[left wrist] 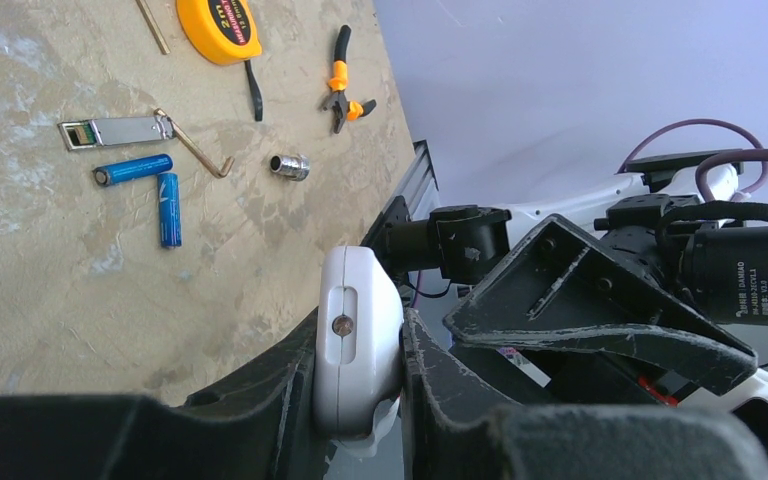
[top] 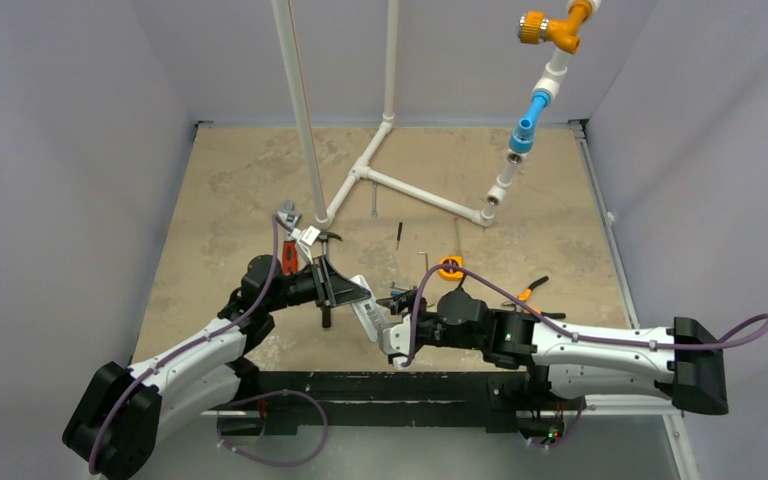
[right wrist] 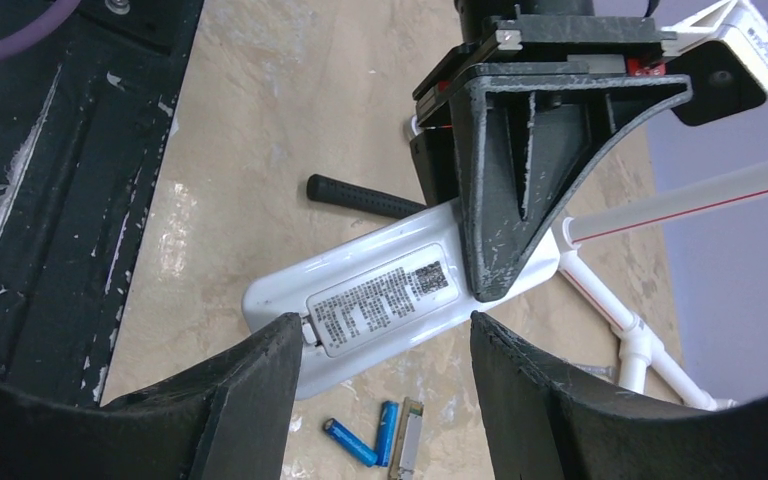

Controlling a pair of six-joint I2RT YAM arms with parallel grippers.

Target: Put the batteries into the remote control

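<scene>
The white remote control (right wrist: 365, 300) is held above the table, my left gripper shut on it near one end. Its labelled side, with a small latch at the label's end, faces the right wrist camera; the battery bay's inside is not visible. Before that face, my right gripper has its fingers apart and grips nothing; one fingertip (right wrist: 285, 330) is close to the latch, though contact cannot be told. Two blue batteries, one (left wrist: 132, 169) beside the other (left wrist: 169, 210), lie loose on the table.
A metal module (left wrist: 125, 131), a hex key (left wrist: 200, 150) and a metal fitting (left wrist: 289, 167) lie near the batteries. The tape measure (top: 450, 266) and pliers (top: 533, 288) are farther right; a hammer (top: 326, 315) is below the left arm. White pipes (top: 420, 193) stand behind.
</scene>
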